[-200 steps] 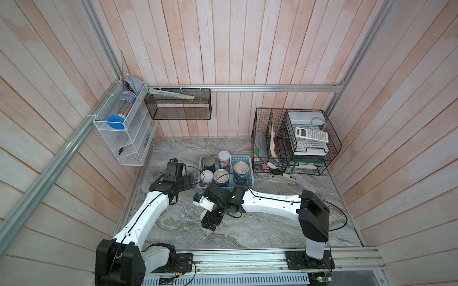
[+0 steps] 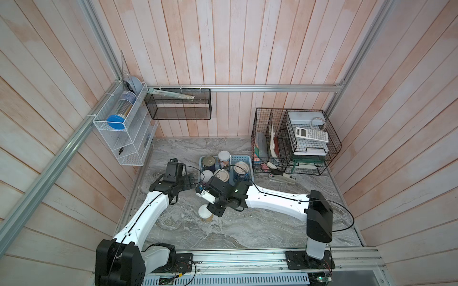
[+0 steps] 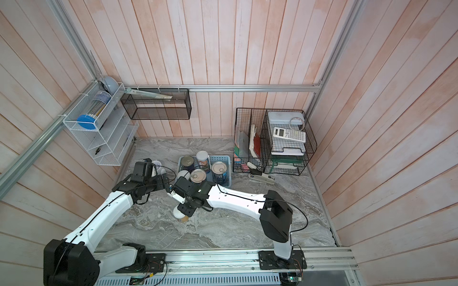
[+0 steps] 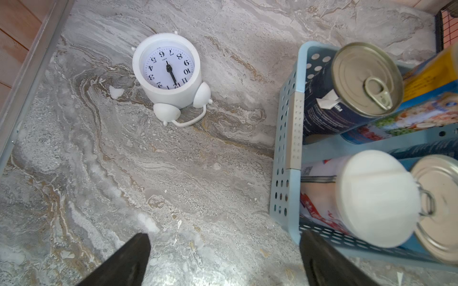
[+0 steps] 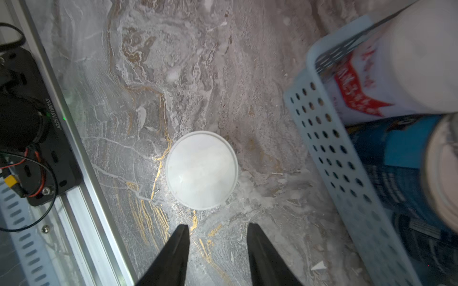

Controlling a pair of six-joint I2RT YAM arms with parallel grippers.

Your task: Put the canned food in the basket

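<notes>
A white-lidded can [image 5: 201, 169] stands on the counter outside the blue basket [image 2: 250, 171], which holds several cans, including a dark tin [image 4: 357, 85] and a white-lidded can [image 4: 369, 200]. My right gripper is above and near the loose can; its fingertips stand apart with counter showing between them, and whether it grips anything lower down cannot be seen. My left gripper hangs left of the basket, open, with bare counter between its fingers.
A white alarm clock [image 4: 167, 76] lies left of the basket. A black wire organiser [image 2: 260, 114] with papers stands at back right; white wire shelves [image 2: 121, 143] hang on the left. The front right counter lies under my right arm.
My right arm has shifted right and toward the back, over the basket's front edge in the top left view, uncovering the loose can on the counter. The left arm is unchanged.
</notes>
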